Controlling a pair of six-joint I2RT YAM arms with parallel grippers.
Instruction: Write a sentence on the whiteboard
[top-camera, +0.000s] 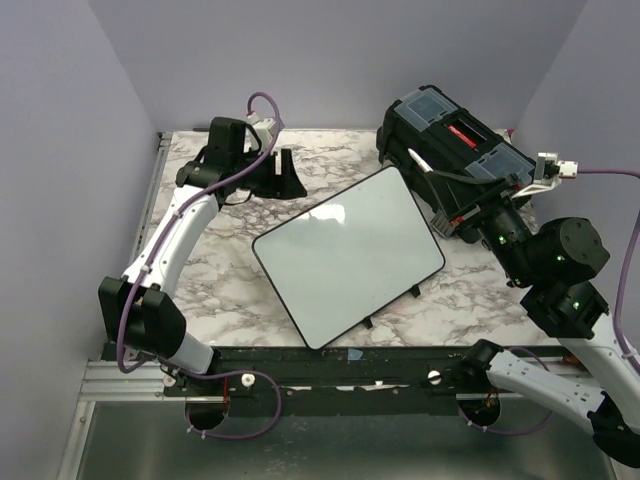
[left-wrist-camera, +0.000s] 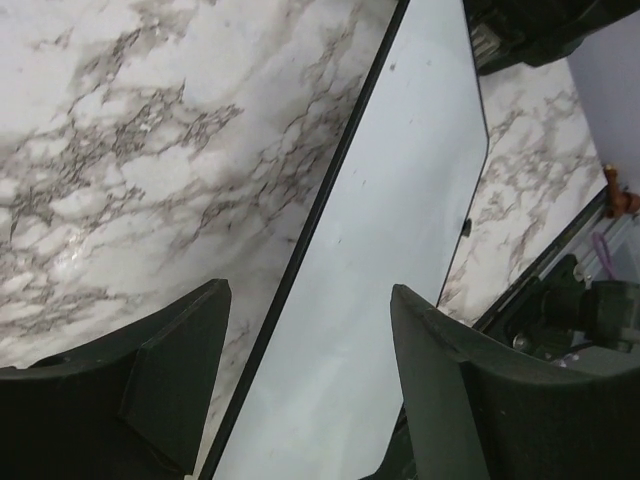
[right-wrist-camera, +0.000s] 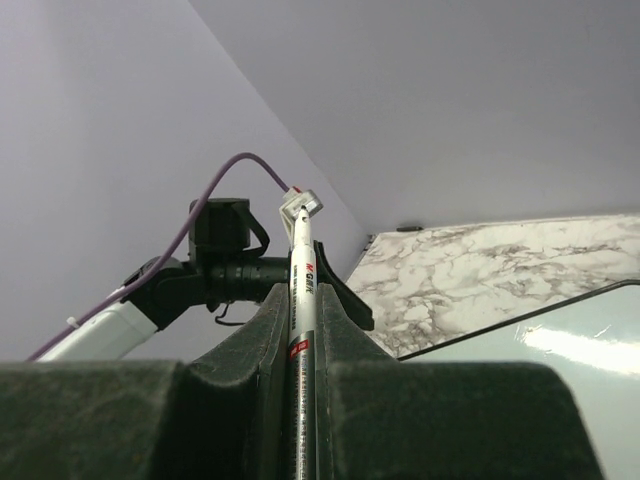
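A blank whiteboard (top-camera: 345, 260) lies at a slant on the marble table, its pale face bare. My right gripper (top-camera: 440, 190) is raised beside the board's right edge, shut on a slim white pen (right-wrist-camera: 303, 275) that has a red band near the fingers. In the top view the white pen tip (top-camera: 418, 160) points up and left. Over the table at the board's upper left hangs my left gripper (top-camera: 290, 175). Its fingers (left-wrist-camera: 185, 350) stand apart with nothing between them, and the board's black edge shows beyond the gap.
A black toolbox-like case (top-camera: 455, 140) stands behind and right of the board, close to the right gripper. Bare marble (top-camera: 225, 265) lies left of the board. A dark rail (top-camera: 320, 362) runs along the front edge.
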